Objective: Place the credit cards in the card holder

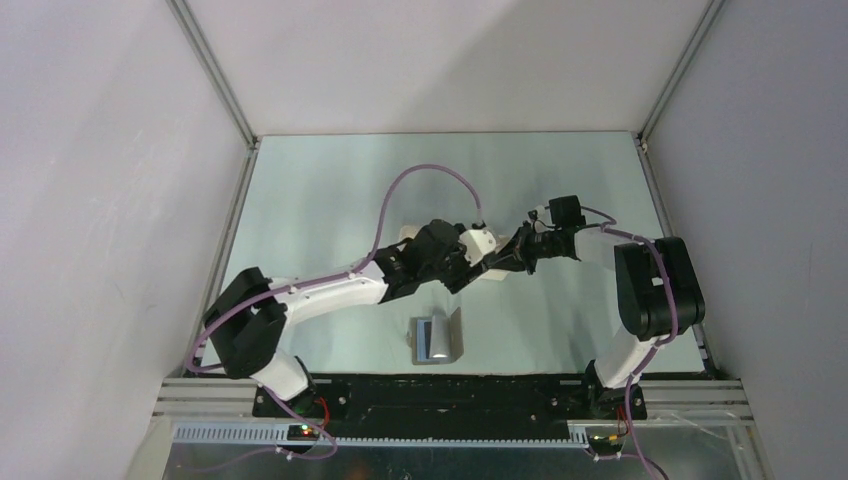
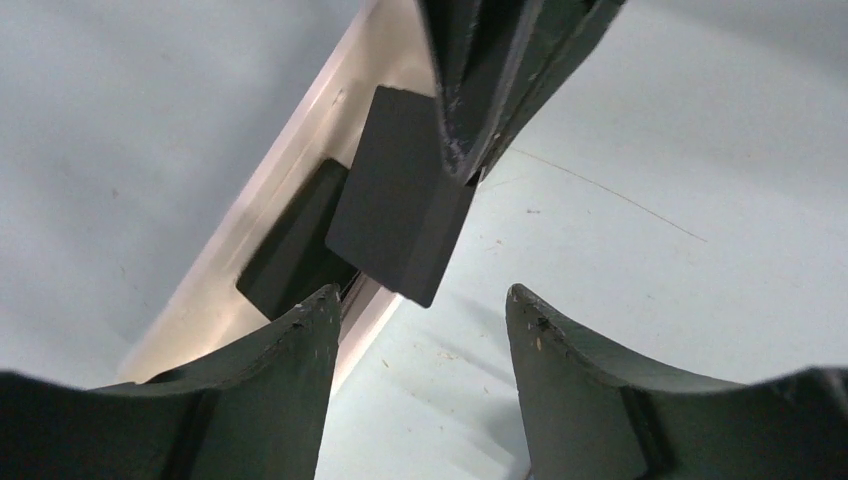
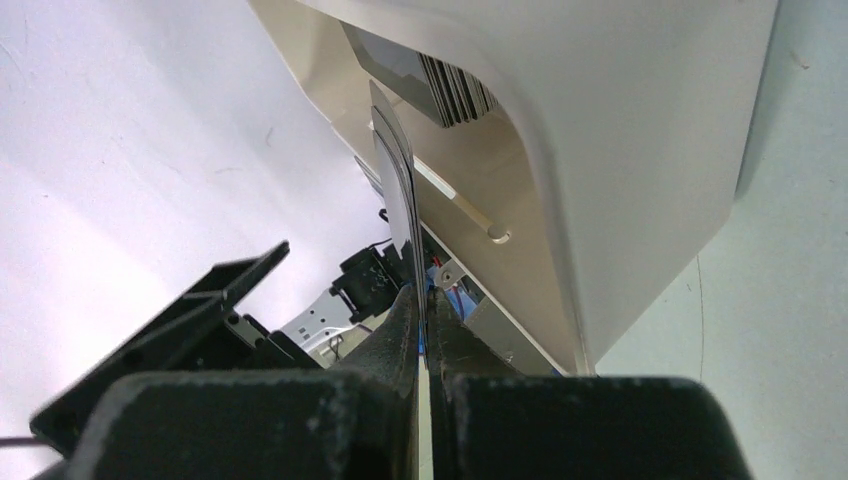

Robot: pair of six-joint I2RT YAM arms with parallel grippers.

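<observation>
Dark cards stick up out of a white box, seen edge-on as a few thin cards point(image 3: 398, 180) in the right wrist view. My right gripper is shut on one end of them. Pointing down at the cards' free end, my left gripper is open, its two fingers point(image 2: 285, 365) apart on either side of the lower corner, with no grip on it. Nearer the front of the table lies the grey open card holder point(image 1: 455, 335), a blue strip showing in it.
The white box point(image 2: 205, 300) lies beneath both grippers and is largely covered by the left arm from above. More cards point(image 3: 465, 95) stand stacked inside it. Bare table surrounds the box and the holder.
</observation>
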